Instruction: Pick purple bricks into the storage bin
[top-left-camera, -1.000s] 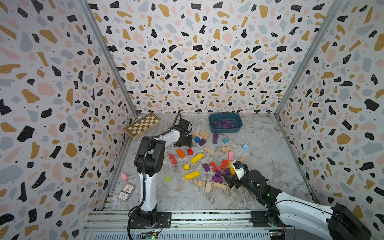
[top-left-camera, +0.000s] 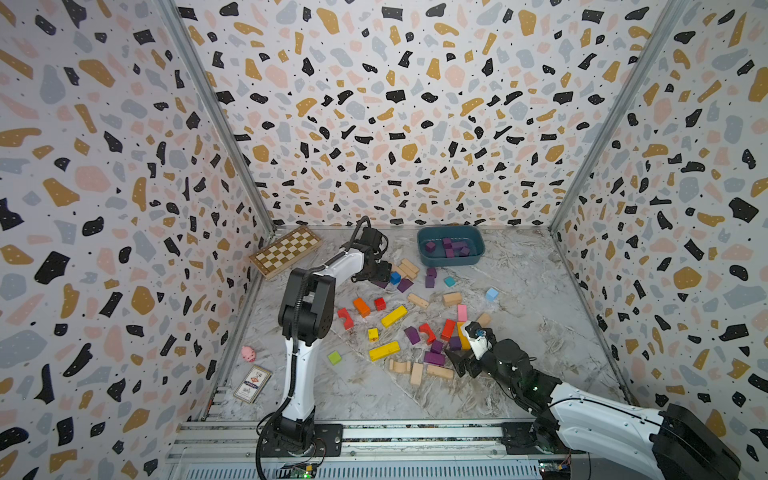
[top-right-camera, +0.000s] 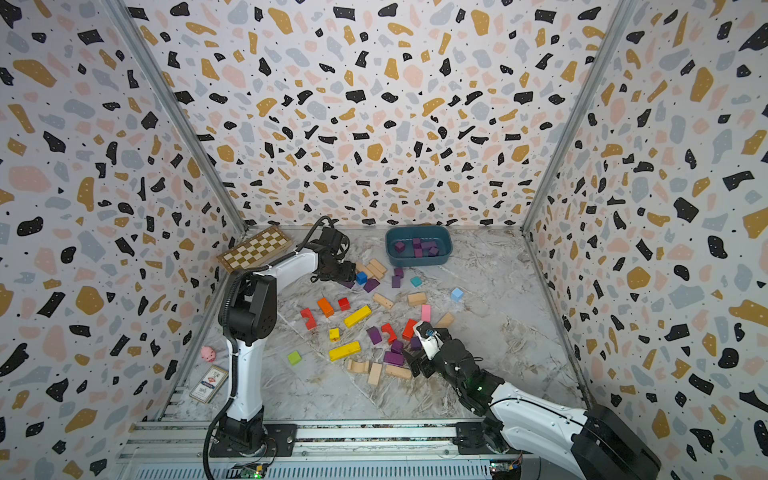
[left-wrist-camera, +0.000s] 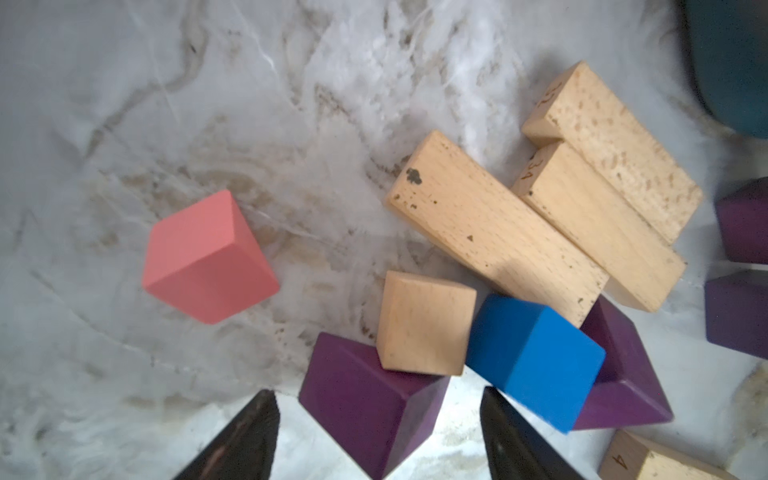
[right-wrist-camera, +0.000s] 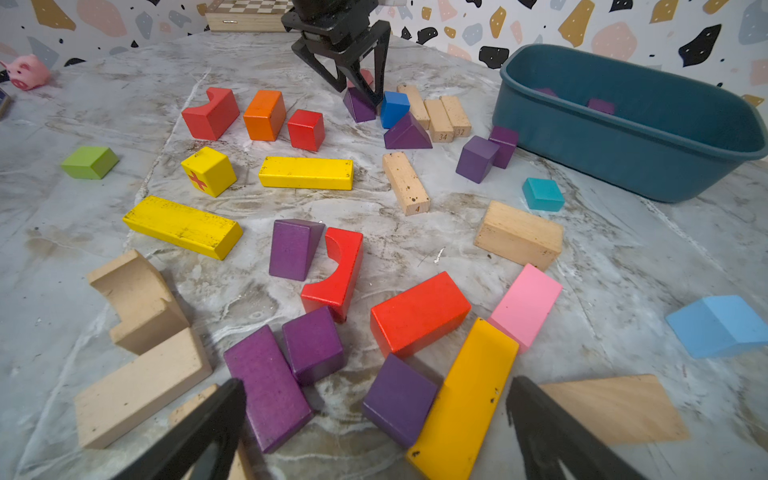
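The teal storage bin (right-wrist-camera: 608, 140) stands at the back, several purple bricks inside. In the left wrist view, a purple brick (left-wrist-camera: 352, 392) sits between the spread fingers of my left gripper, with gaps on both sides. A small wooden cube (left-wrist-camera: 424, 324) overlaps that brick's upper edge. A purple triangular brick (left-wrist-camera: 620, 368) lies beside the blue cube. Two purple bricks (right-wrist-camera: 478, 158) are beside the bin. My right gripper is open over the front pile, where purple bricks (right-wrist-camera: 268, 388) and a dark purple cube (right-wrist-camera: 400, 400) lie beneath it.
A blue cube (left-wrist-camera: 536, 360) and several wooden blocks (left-wrist-camera: 496, 224) crowd the left gripper's right side. A red block (left-wrist-camera: 208, 256) sits to its left. Yellow bars (right-wrist-camera: 304, 172) and red blocks fill the middle. The table's right side is mostly clear.
My left gripper has moved toward the back and slightly right, to beside the blue cube. The right arm and the bricks on the table look unmoved.
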